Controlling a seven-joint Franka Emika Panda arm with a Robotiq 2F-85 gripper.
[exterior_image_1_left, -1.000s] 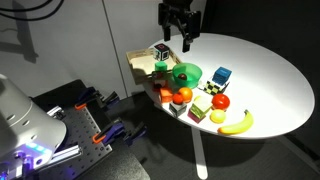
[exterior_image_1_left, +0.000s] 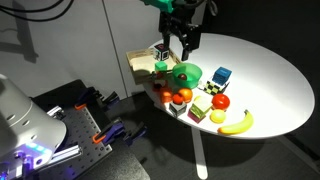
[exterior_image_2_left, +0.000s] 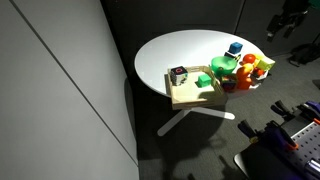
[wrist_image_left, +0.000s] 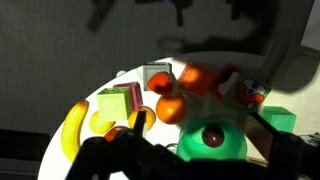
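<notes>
My gripper (exterior_image_1_left: 176, 42) hangs above the round white table, its fingers (wrist_image_left: 108, 156) spread wide with nothing between them. Below it in the wrist view is a green bowl (wrist_image_left: 182, 154) holding a dark red ball (wrist_image_left: 213, 135). Close beside the bowl lie an orange fruit (wrist_image_left: 171, 108), a red-orange block (wrist_image_left: 196, 78) and a white-edged picture block (wrist_image_left: 156, 74). A shallow wooden tray (exterior_image_2_left: 185, 102) contains a green block (exterior_image_2_left: 204, 81) and a dark-and-white cube (exterior_image_2_left: 178, 76). The fingers cover part of the bowl in the wrist view.
A blue block (exterior_image_1_left: 221, 75) stands behind the bowl. Near the table edge are a yellow banana (exterior_image_1_left: 237, 124), a yellow fruit (exterior_image_1_left: 217, 117), a red fruit (exterior_image_1_left: 221, 101) and a pale green-topped block (exterior_image_1_left: 201, 107). Much of the white tabletop (exterior_image_1_left: 270, 75) is bare.
My gripper has shifted slightly downward in exterior view 1, still above the bowl and tray area. The objects on the table appear unmoved.
</notes>
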